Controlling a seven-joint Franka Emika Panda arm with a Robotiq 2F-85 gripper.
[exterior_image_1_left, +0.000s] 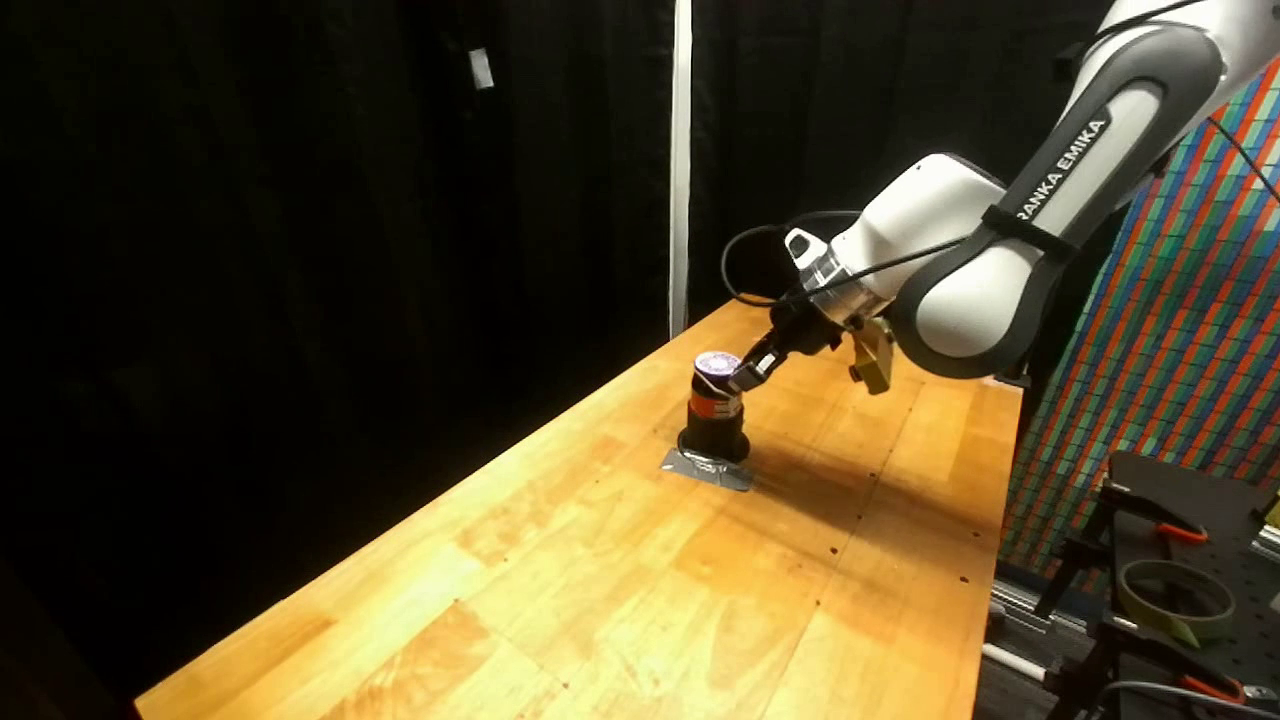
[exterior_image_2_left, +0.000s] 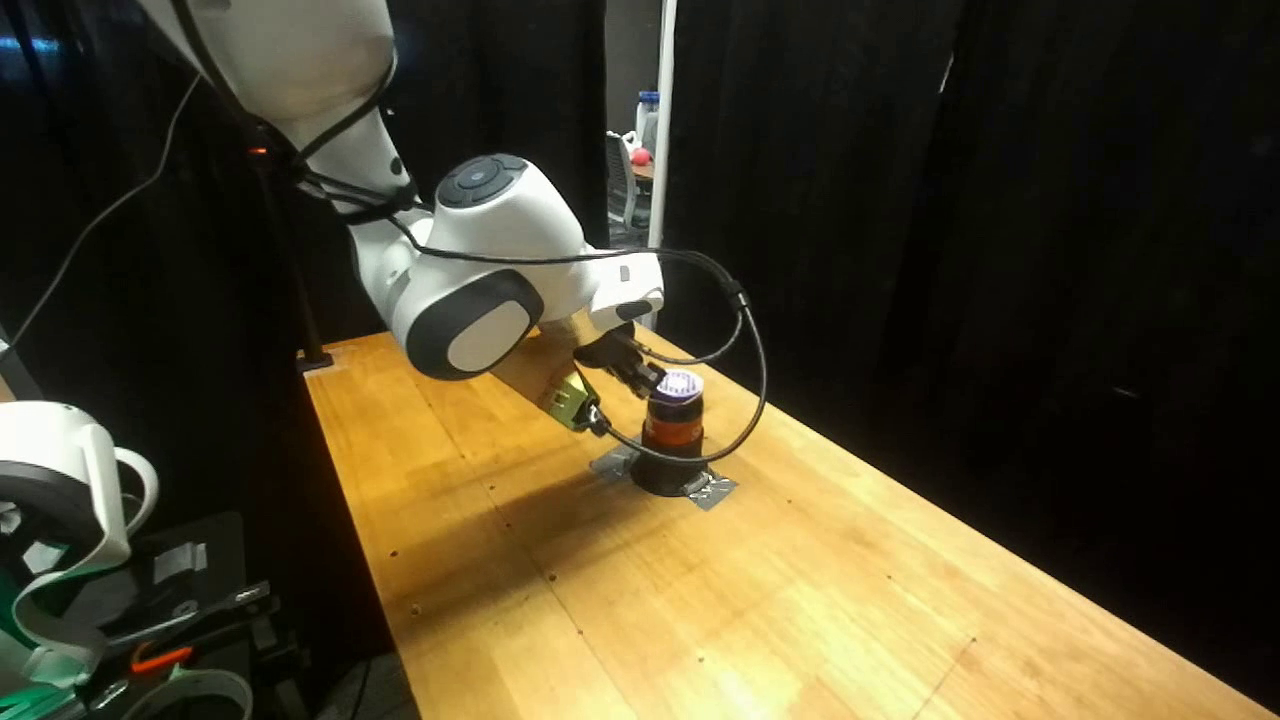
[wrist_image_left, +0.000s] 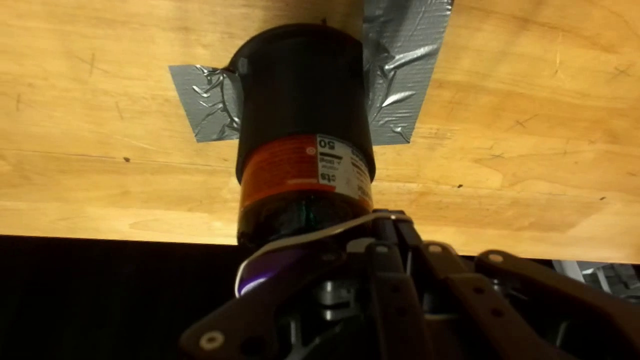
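Observation:
A dark bottle with an orange label (wrist_image_left: 279, 168) stands upright in a black cylindrical holder (wrist_image_left: 303, 90), which silver tape (wrist_image_left: 408, 66) fixes to the wooden table. The bottle's purple top (wrist_image_left: 267, 270) is partly hidden by my gripper in the wrist view; its pale upper face (exterior_image_1_left: 717, 364) shows in exterior view 1. A thin pale band (wrist_image_left: 312, 234) runs around this top to my fingertips. Beside the top, my gripper is shut on the band, its fingers close together. Exterior view 2 shows the gripper (exterior_image_2_left: 654, 382) reaching in from the left, tilted.
Most of the table (exterior_image_1_left: 576, 576) is bare. Its far edge lies close behind the holder, with black curtain beyond. A black cable (exterior_image_2_left: 753, 360) loops from the arm past the bottle. Off the table, a side stand holds a tape roll (exterior_image_1_left: 1173, 598) and clamps.

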